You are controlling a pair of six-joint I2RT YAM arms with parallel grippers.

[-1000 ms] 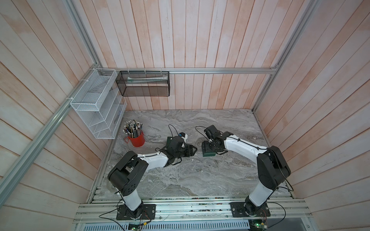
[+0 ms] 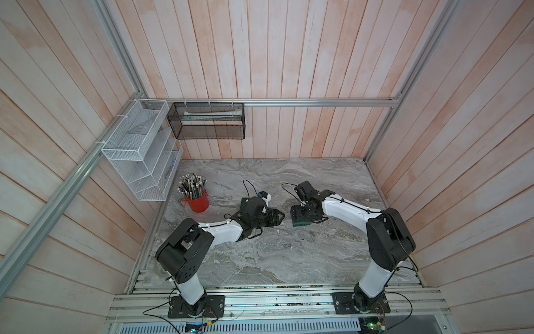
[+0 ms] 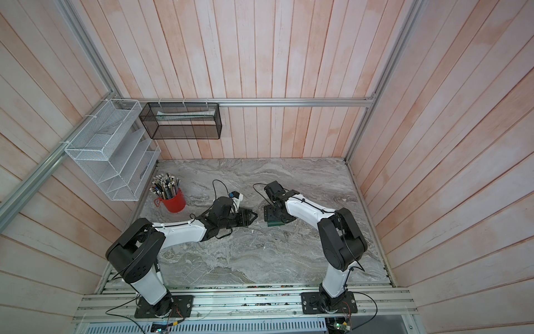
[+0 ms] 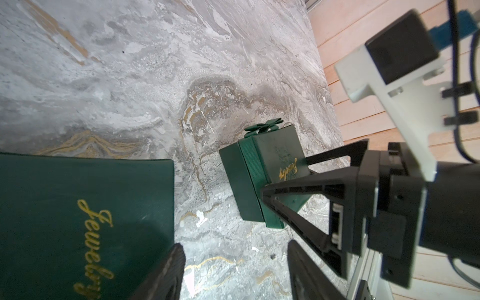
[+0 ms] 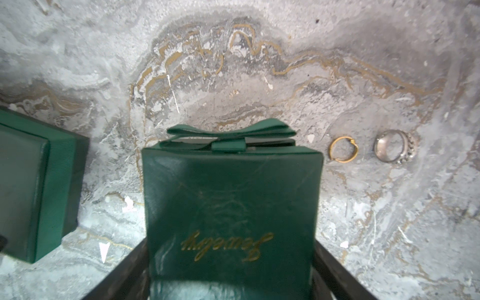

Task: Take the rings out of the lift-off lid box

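Note:
A gold ring (image 5: 343, 149) and a silver ring (image 5: 391, 146) lie on the tabletop, to the right of a small green box (image 5: 232, 215) in the right wrist view. This box has a ribbon bow and gold "Jewelry" lettering, and its lid looks on. Around it stands my right gripper, open, one finger on either side. From the left wrist view the same box (image 4: 232, 182) appears beyond my left gripper, which is open and empty. Contact between the right fingers and the box cannot be told.
Another green box (image 4: 90, 220) sits near my left gripper. A red mug (image 2: 198, 203) of brushes stands at the back left, below white wire shelves (image 2: 144, 150) and a black mesh basket (image 2: 207, 121). The front of the tabletop (image 2: 294, 261) is clear.
The right arm's elbow has shifted slightly left, while its gripper stays at the small box. My left arm and the boxes look unmoved.

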